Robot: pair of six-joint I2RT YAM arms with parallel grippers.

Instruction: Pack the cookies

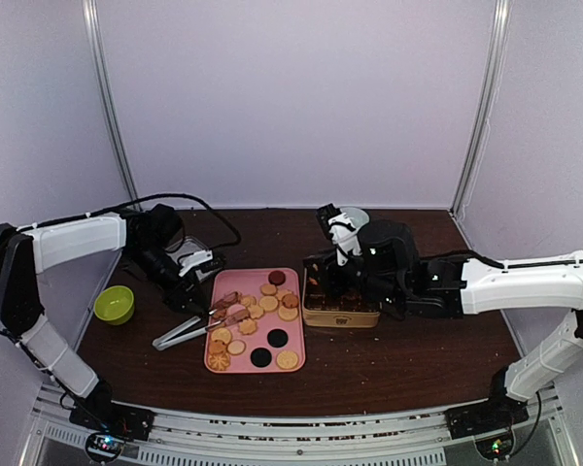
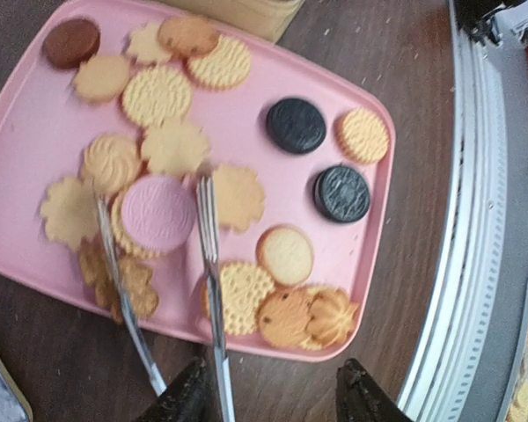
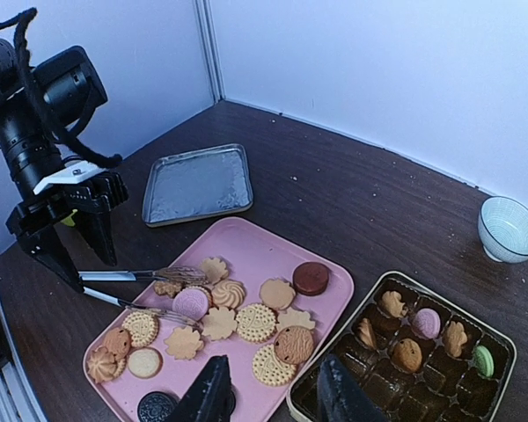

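Note:
A pink tray (image 1: 291, 340) holds assorted cookies, including a pink one (image 2: 157, 213). Metal tongs (image 1: 175, 335) lie across its left edge, tips among the cookies. My left gripper is just above the tong handles, fingers apart; whether it touches them is unclear. The compartment box (image 3: 508, 369) right of the tray holds several cookies, with some compartments empty. My right gripper is over the tray and box, fingers apart with nothing seen between them.
A green bowl (image 1: 114, 305) sits at the left, a metal tray (image 3: 197, 185) behind the left arm, a white bowl (image 3: 509, 229) at the back right. Bare table lies along the front.

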